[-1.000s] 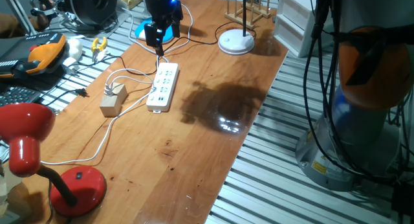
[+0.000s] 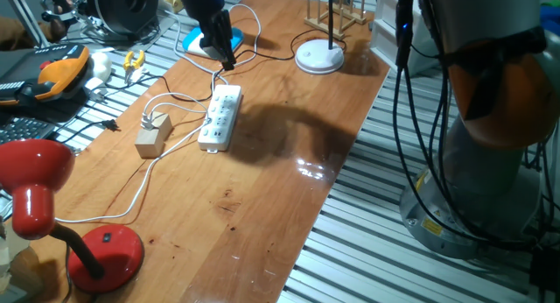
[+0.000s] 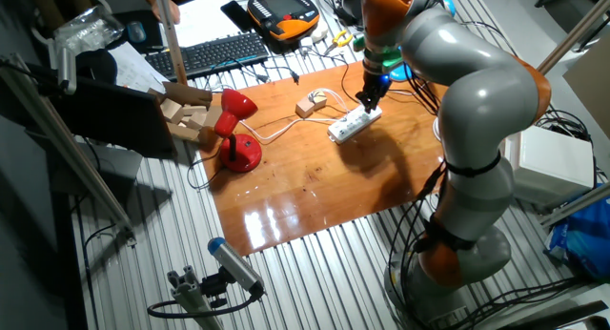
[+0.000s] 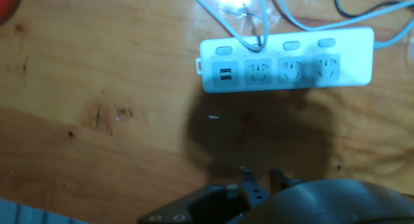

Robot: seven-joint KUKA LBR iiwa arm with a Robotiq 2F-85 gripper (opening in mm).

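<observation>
My gripper [image 2: 229, 65] hangs over the far part of the wooden table, near the cable end of a white power strip [image 2: 220, 119]. Its dark tips [image 4: 249, 177] show at the bottom of the wrist view, with a narrow gap apparent between them. In that view the power strip [image 4: 284, 61] lies flat above the gripper, its sockets, switches and USB ports facing up. White cables cross its upper edge.
A wooden block [image 2: 153, 137] with white cables plugged in stands beside the strip. The red lamp [image 2: 105, 257] is at the near left; a round white base [image 2: 319, 57] with a pole and a wooden rack [image 2: 336, 16] stand at the far right. The table's middle is clear.
In exterior view 1 the gripper has turned and shifted slightly. The arm's shadow has moved left toward the strip. The strip, block and lamp stay put.
</observation>
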